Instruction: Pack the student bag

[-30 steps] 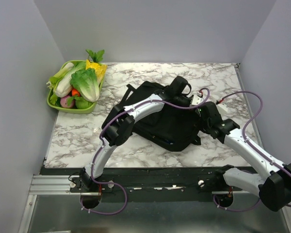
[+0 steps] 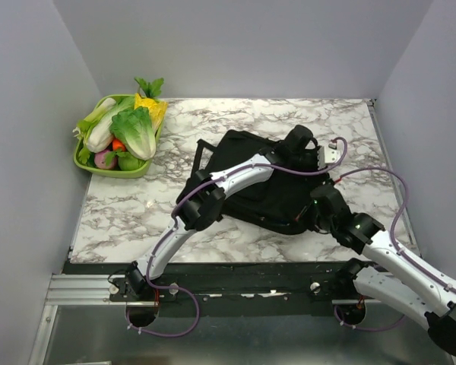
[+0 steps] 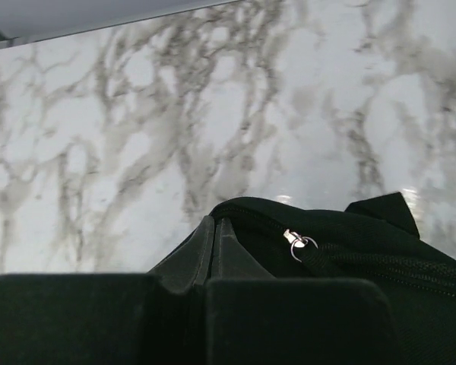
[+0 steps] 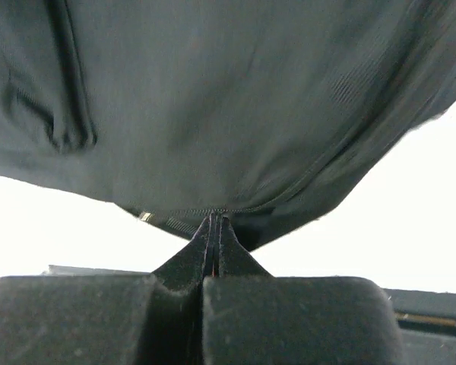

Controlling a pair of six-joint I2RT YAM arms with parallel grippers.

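Observation:
A black student bag (image 2: 251,194) lies flat across the middle of the worktop, its right part covered by both arms. In the left wrist view, my left gripper is shut on the bag's top edge, where the cloth peaks at the fingertips; a silver zipper pull (image 3: 296,240) sits just right of them. My right gripper is shut at the bag's near edge, tips against a zipper seam. Whether any cloth is between its fingers cannot be told. A small metal zipper end (image 4: 145,217) shows left of those tips.
A green basket (image 2: 125,172) full of vegetables stands at the back left. Bare marble worktop (image 2: 129,217) lies left of the bag, with more along the back. The dark front rail (image 2: 235,275) runs close to the bag's near edge.
The left arm and the bag have shifted a little to the right together. My right gripper has come nearer the front, to the bag's near edge.

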